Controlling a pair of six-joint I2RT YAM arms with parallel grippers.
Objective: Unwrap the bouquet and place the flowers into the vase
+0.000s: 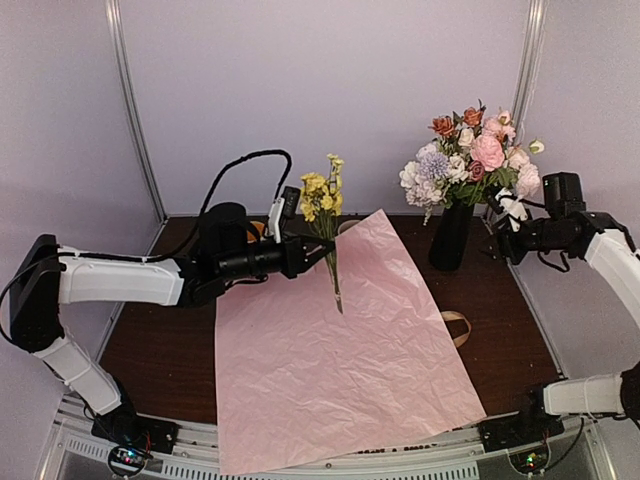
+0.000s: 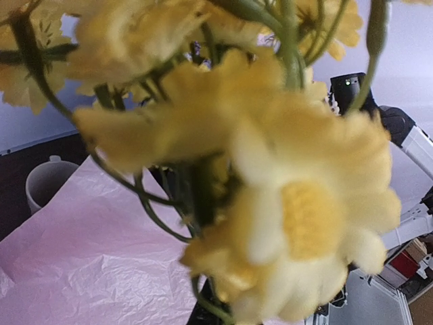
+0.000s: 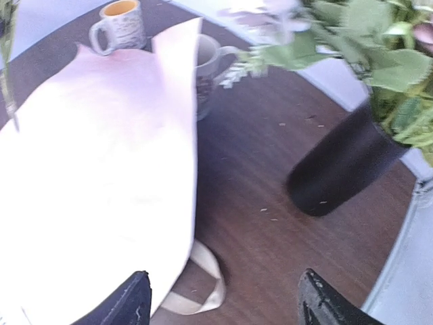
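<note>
Yellow flowers (image 1: 321, 195) hang over the pink paper, stems down and slightly slanted, with my left gripper (image 1: 322, 248) shut on their stems. Blurred yellow blossoms (image 2: 304, 217) fill most of the left wrist view and hide that gripper's fingertips. At the right stands the black vase (image 1: 452, 236), upright and full of pink, white, lilac and orange flowers (image 1: 470, 160). My right gripper (image 1: 500, 240) is just right of the vase, open. In the right wrist view its fingers (image 3: 125, 305) are wide apart with nothing between them, and the vase (image 3: 345, 159) is beyond them.
Pink paper (image 1: 340, 380) covers the table's middle, with a ribbon loop (image 1: 458, 328) at its right edge. Two mugs stand behind it: a patterned mug (image 3: 122, 27) and a mug (image 3: 206, 68) partly hidden by the paper. Dark table (image 3: 250, 223) shows before the vase, with the ribbon loop on it.
</note>
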